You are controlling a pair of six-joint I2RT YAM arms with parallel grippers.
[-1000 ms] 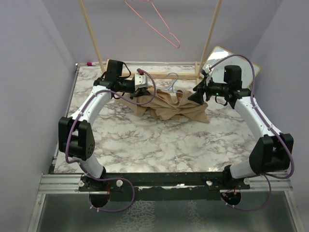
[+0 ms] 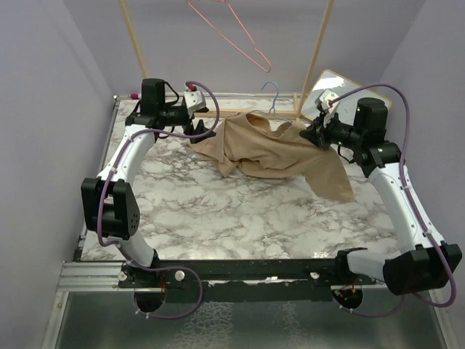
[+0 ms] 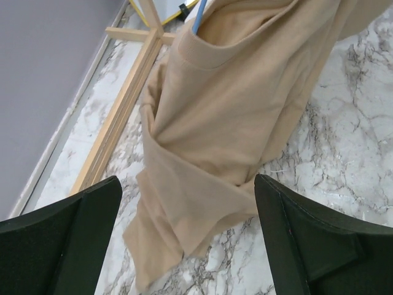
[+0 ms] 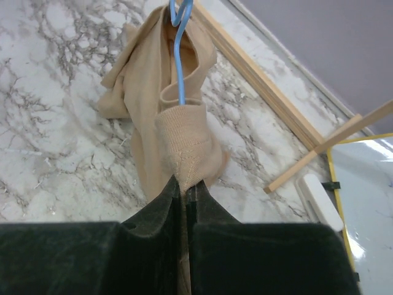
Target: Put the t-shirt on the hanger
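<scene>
A beige t-shirt (image 2: 269,156) hangs and lies across the back middle of the table, with a blue hanger (image 2: 273,94) poking into it. My right gripper (image 2: 312,137) is shut on the shirt's right end, where the hanger's blue arm enters the fabric (image 4: 184,132). My left gripper (image 2: 200,129) stands open near the shirt's left end, and the left wrist view shows the cloth (image 3: 209,104) beyond its empty fingers.
A pink hanger (image 2: 243,36) hangs high on a wooden frame (image 2: 321,36). A whiteboard (image 2: 334,87) stands at the back right. The front of the marble table (image 2: 232,225) is clear.
My right gripper has moved right with the shirt's end, stretching it out. My left gripper has moved left and opened off the shirt. The blue hanger has shifted right and more upright.
</scene>
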